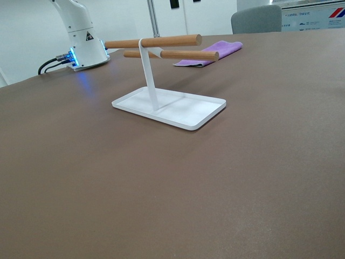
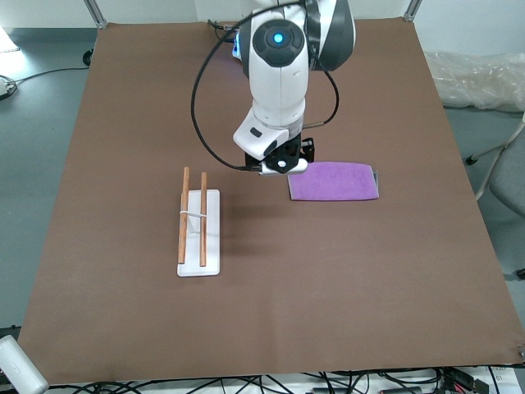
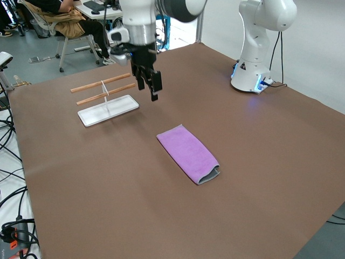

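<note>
A purple cloth [image 2: 332, 181] with a grey edge lies flat on the brown table [image 2: 344, 287]; it also shows as a lilac towel [image 3: 186, 154] in the right view. A white stand [image 2: 210, 246] with two wooden bars [image 1: 183, 40] stands left of it. My gripper [image 3: 153, 86], black, hangs above the table between the stand and the cloth, apart from both. In the left view it is mostly hidden under the arm's head; whether it is open or shut is unclear.
My white arm [image 3: 253, 59] stands at the table's back. Cables run along the near edge. Much of the table around the cloth is bare. A chair [image 2: 513, 172] stands beside the table.
</note>
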